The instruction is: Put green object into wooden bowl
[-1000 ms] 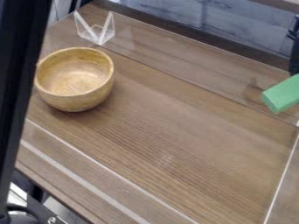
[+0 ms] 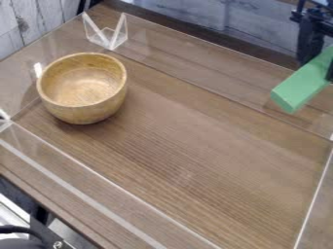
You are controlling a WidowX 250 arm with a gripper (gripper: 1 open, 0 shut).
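The green object [image 2: 302,87], a flat-sided block, is tilted near the right edge of the view, with dark gripper parts at its upper end. My gripper [image 2: 320,60] is shut on it; its fingertips are partly hidden by the block and the frame's edge. On the left of the table stands the round wooden bowl [image 2: 53,88], upright, its inside bare. A wide stretch of table separates the block from the bowl.
A clear V-shaped stand [image 2: 108,36] is behind the bowl at the back left. The wooden table [image 2: 189,146] is clear across its middle. Dark cables [image 2: 23,233] show below the table's left edge.
The green object and gripper have moved left and slightly up in the view, and the block has tilted more steeply. The bowl and clear stand have stayed in place.
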